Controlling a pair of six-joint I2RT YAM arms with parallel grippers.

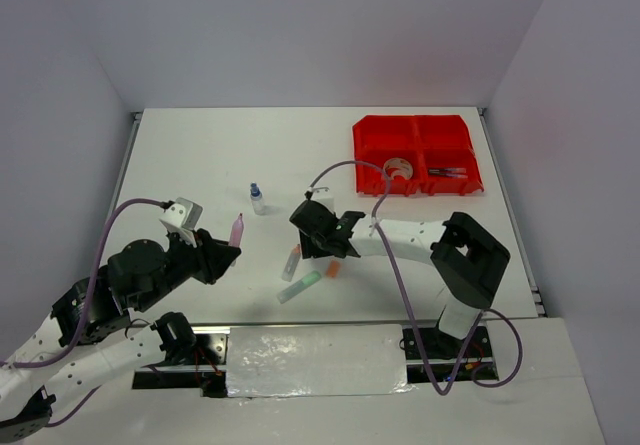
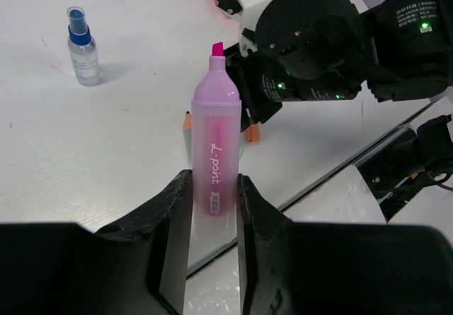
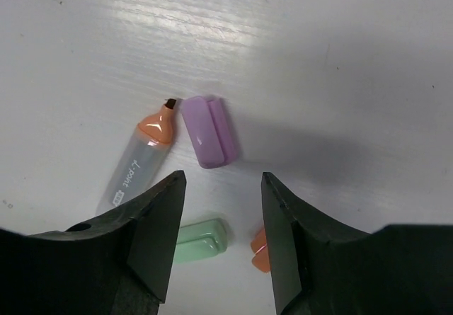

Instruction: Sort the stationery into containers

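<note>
My left gripper is shut on a pink marker (image 2: 216, 152), held upright above the table's left part. My right gripper hangs over the table's middle; its fingertips stand apart in the right wrist view, and whether anything is between them is unclear. Below it lie a purple piece (image 3: 211, 132), an orange-tipped marker (image 3: 133, 166), a green piece (image 3: 198, 241) and an orange piece (image 3: 260, 258), partly hidden by a finger.
A red divided bin (image 1: 365, 145) at the back right holds a tape roll (image 1: 398, 165) and some slim items. A small spray bottle (image 1: 257, 200) stands left of centre. The back-left table is clear.
</note>
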